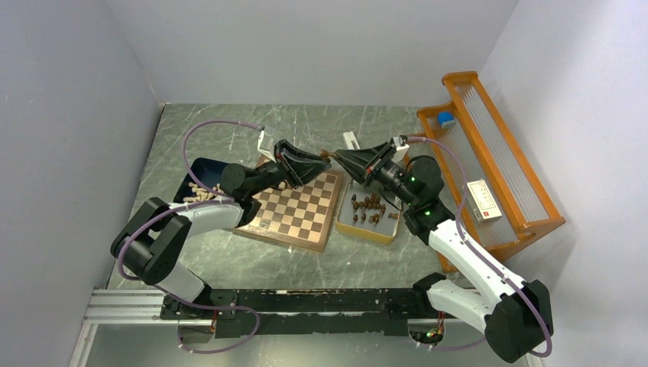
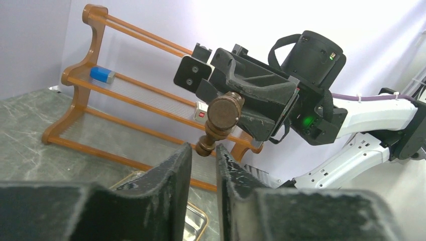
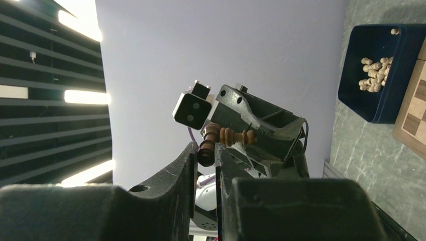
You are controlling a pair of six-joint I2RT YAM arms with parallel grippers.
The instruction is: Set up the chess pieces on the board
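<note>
My two grippers face each other above the chessboard [image 1: 302, 210] in the top view. My right gripper is shut on a dark brown chess piece [image 2: 223, 113], which points towards my left gripper. In the left wrist view the left fingers stand part open, with the piece's narrow end at or just beyond their tips; whether they touch it is unclear. Dark pieces [image 1: 370, 202] lie in a tray [image 1: 364, 237] right of the board, and pale pieces [image 3: 374, 75] lie in a navy box [image 3: 361, 108] to its left.
A wooden rack [image 1: 497, 138] with a blue object [image 1: 445, 118] and a white box [image 1: 483, 200] stands at the right. Bare marble table [image 1: 290, 267] shows before the board and behind it.
</note>
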